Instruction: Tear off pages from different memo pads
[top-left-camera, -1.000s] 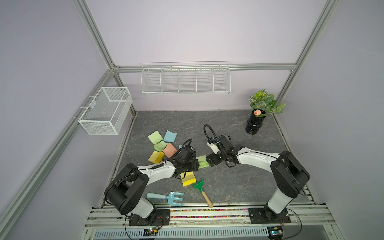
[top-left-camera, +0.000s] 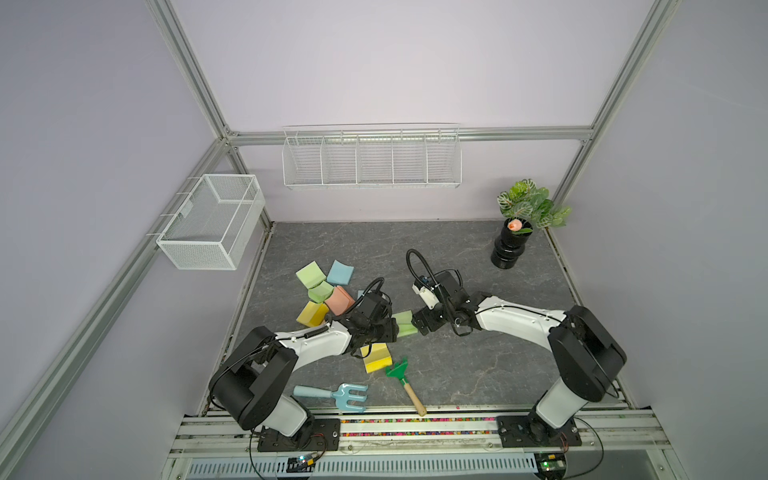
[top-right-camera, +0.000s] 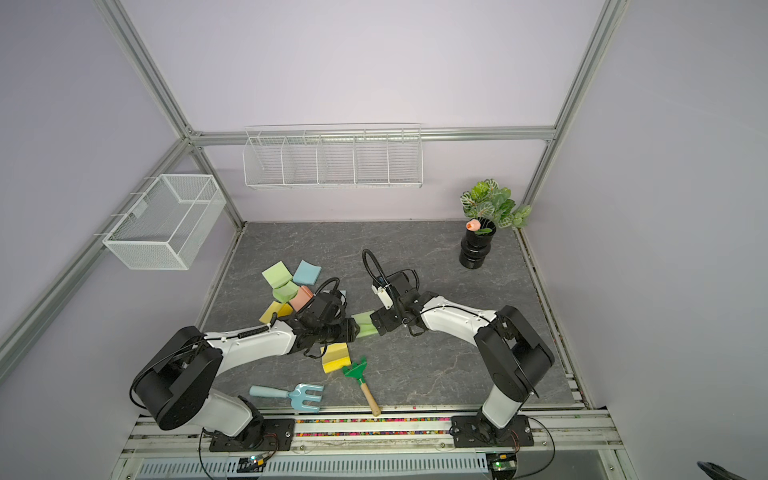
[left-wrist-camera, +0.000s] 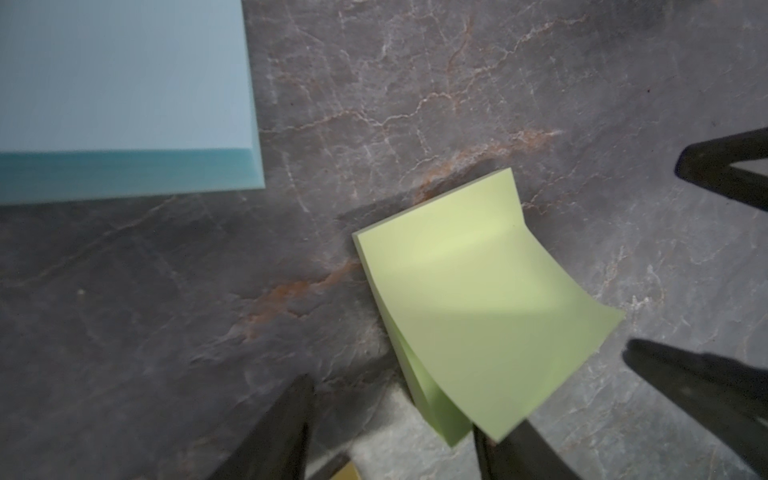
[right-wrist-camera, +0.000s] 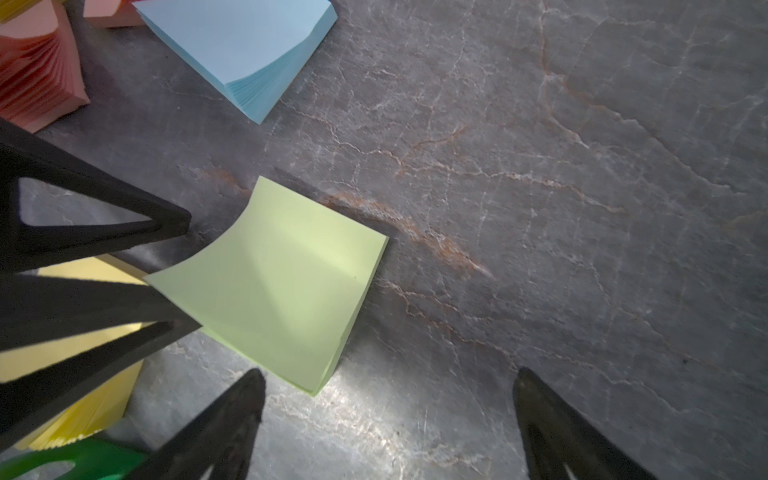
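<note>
A pale green memo pad lies on the dark table between both grippers, its top sheet curled up at one end. My left gripper is low at the pad's left side, fingers apart at the lower edge of its wrist view, the right one under the curled end. My right gripper is at the pad's right side, open, with nothing visible between its fingers. A light blue pad lies beside the green one. A yellow pad lies nearer the front.
More pads, green, blue, salmon and yellow, lie at the left. A trowel and fork lie at the front; a potted plant stands back right. The rear middle is clear.
My right arm has shifted slightly to the right in the top left view; the left arm and the pads look unchanged.
</note>
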